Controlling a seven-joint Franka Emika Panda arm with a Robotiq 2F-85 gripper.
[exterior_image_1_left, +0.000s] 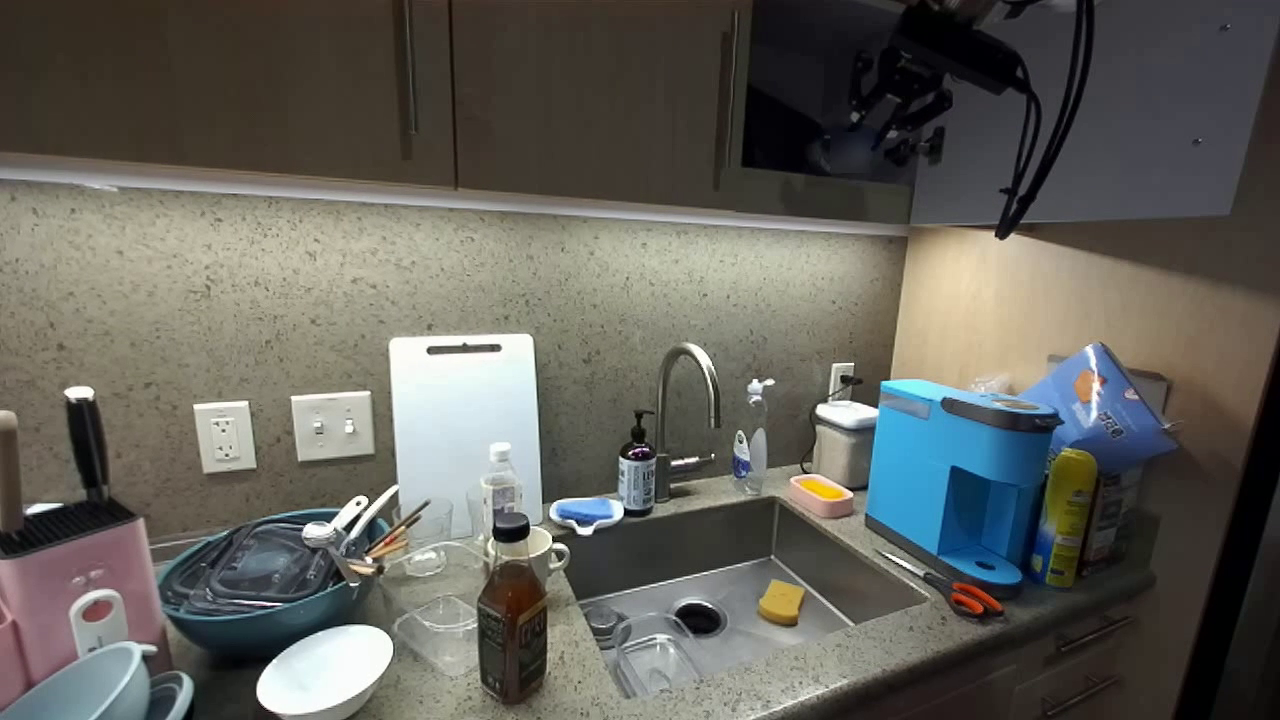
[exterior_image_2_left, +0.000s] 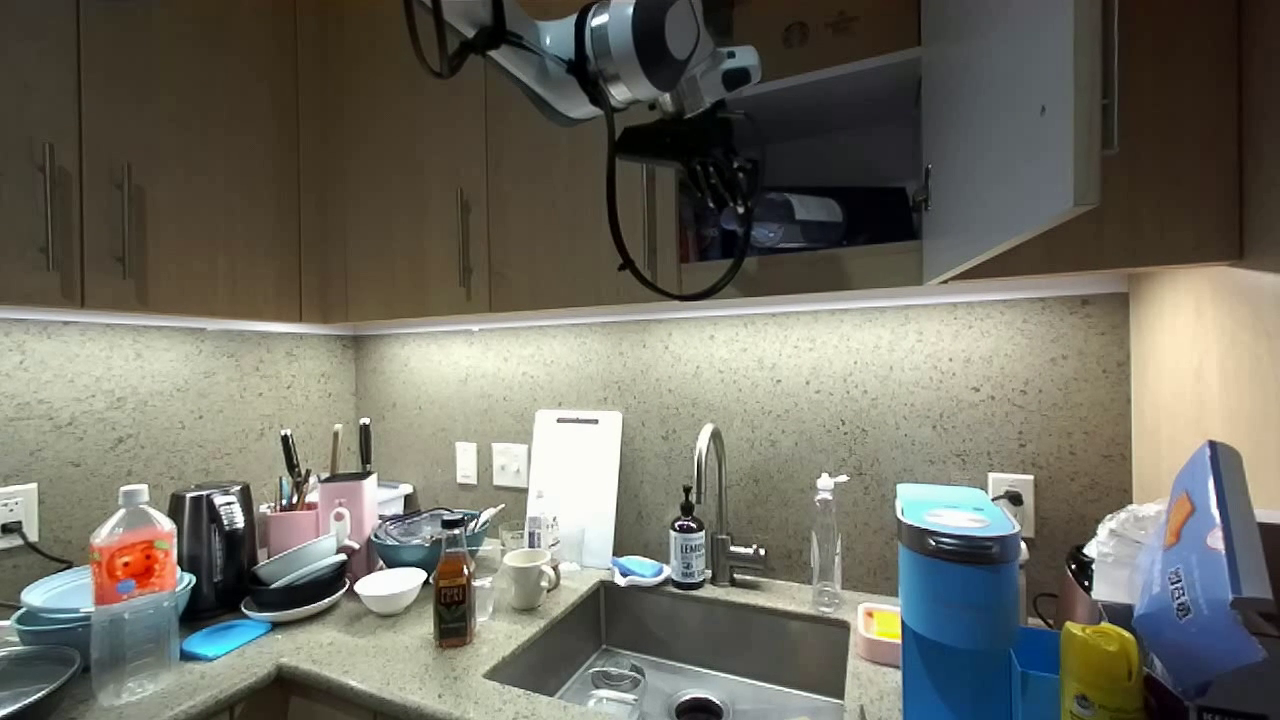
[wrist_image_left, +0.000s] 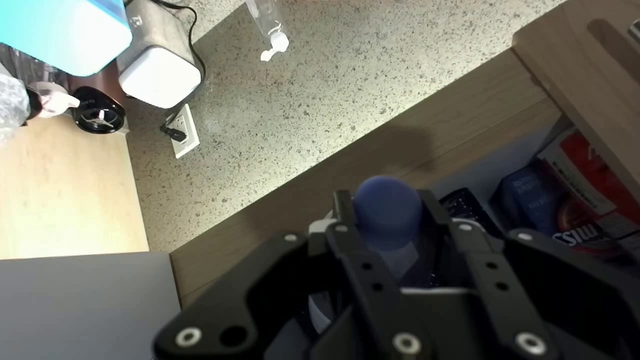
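A clear bottle (exterior_image_2_left: 798, 221) lies on its side in the open upper cabinet, one end toward me. Its round blue end, which looks like a cap (wrist_image_left: 388, 210), fits between the two fingers in the wrist view. My gripper is shut on that end. From the side, the gripper (exterior_image_2_left: 734, 198) is at the cabinet opening, with the bottle stretching to its right. In the first exterior view the gripper (exterior_image_1_left: 872, 130) is dark against the cabinet, and only a faint bluish part of the bottle (exterior_image_1_left: 847, 154) shows. Much of the bottle is hidden behind the fingers in the wrist view.
The cabinet door (exterior_image_2_left: 1014, 132) stands open on the right. Red and blue packages (wrist_image_left: 576, 198) sit inside the cabinet. Below are the sink (exterior_image_1_left: 720, 576), faucet (exterior_image_1_left: 690, 360) and blue coffee machine (exterior_image_1_left: 948, 480). No wall divides the cabinet from its closed neighbour.
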